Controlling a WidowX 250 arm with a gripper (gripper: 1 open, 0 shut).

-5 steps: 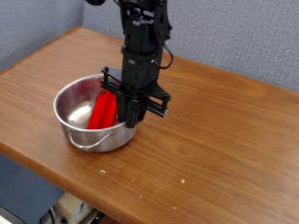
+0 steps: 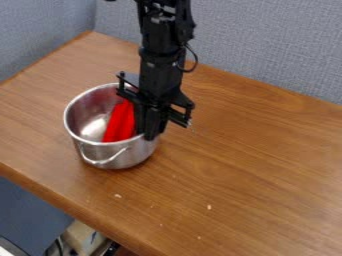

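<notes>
A silver metal pot (image 2: 94, 150) stands on the wooden table at the left of centre, with a red elongated object (image 2: 119, 122) inside it. My black gripper (image 2: 151, 127) reaches down into the pot's right side, beside the red object. Its fingertips are dark and partly hidden, so whether anything is between them is unclear.
The wooden table (image 2: 254, 180) is clear to the right and at the back left. Grey padded walls (image 2: 267, 45) stand behind. The table's front left edge drops to a dark floor area with cables.
The arm has shifted slightly, moving a little upward in the picture. The pot and red object look nearly unchanged.
</notes>
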